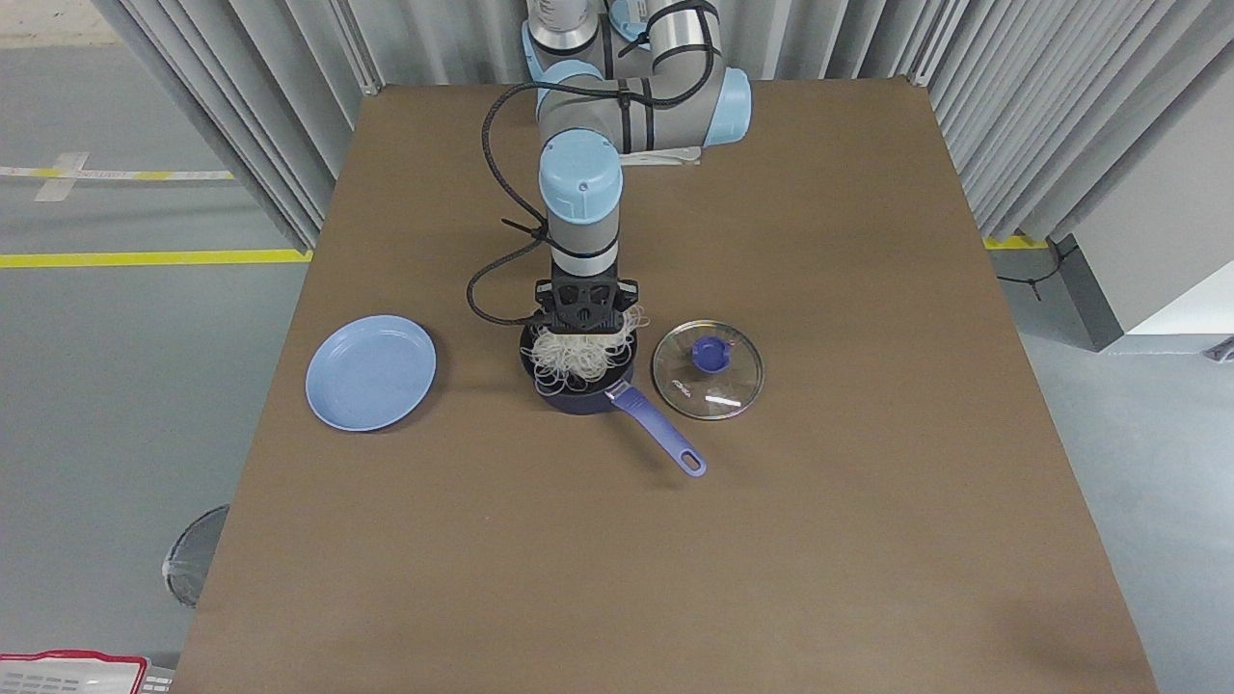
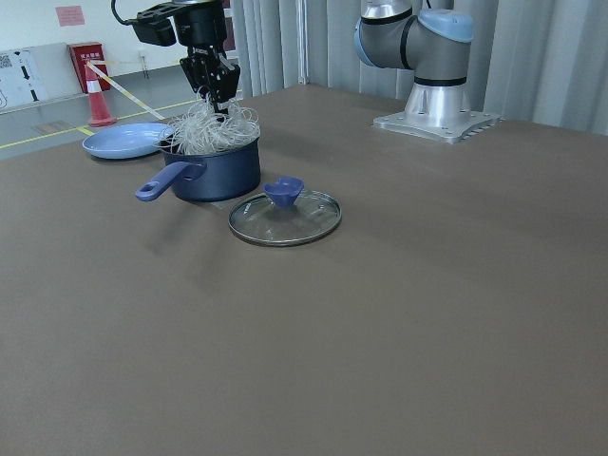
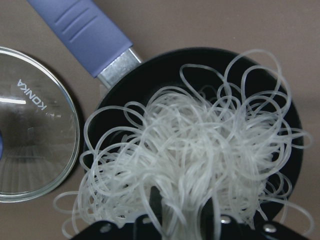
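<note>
A bundle of white noodles (image 3: 190,150) fills the top of the dark blue saucepan (image 2: 211,176), its strands spilling over the rim. My gripper (image 2: 217,103) is directly over the pot, shut on the noodles; in the wrist view its fingers are mostly hidden by the strands. The blue plate (image 1: 370,372) to the left of the pot is bare.
The glass lid (image 1: 706,393) with a blue knob lies just right of the pot, and the pot's handle (image 1: 657,426) points toward the front right. The brown table (image 1: 868,497) is clear elsewhere.
</note>
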